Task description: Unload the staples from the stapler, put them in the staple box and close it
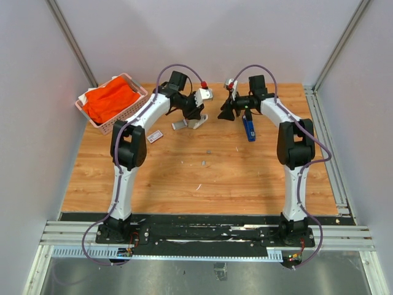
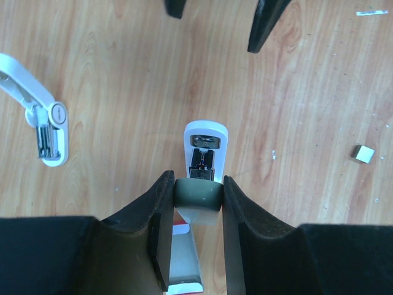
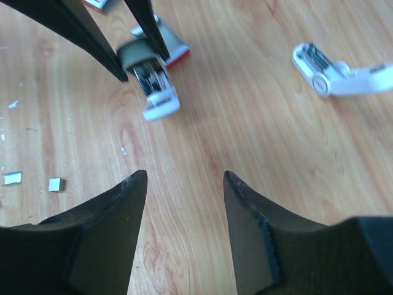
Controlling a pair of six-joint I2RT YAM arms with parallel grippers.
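A small white stapler with a green-grey end is held by my left gripper, whose fingers close round that end; in the right wrist view it hangs (image 3: pixel 160 106) above the table. My right gripper is apart from it, fingers spread, nothing between them. A second white stapler-like piece lies on the table with its arm raised and a metal channel showing, at the upper right of the right wrist view.
A grey-and-red box (image 2: pixel 183 259) lies below the held piece. Small bits such as a cube (image 2: pixel 364 153) are scattered on the table (image 1: pixel 258 178). A blue case (image 1: pixel 249 129) is at right, a basket (image 1: pixel 128 114) at back left.
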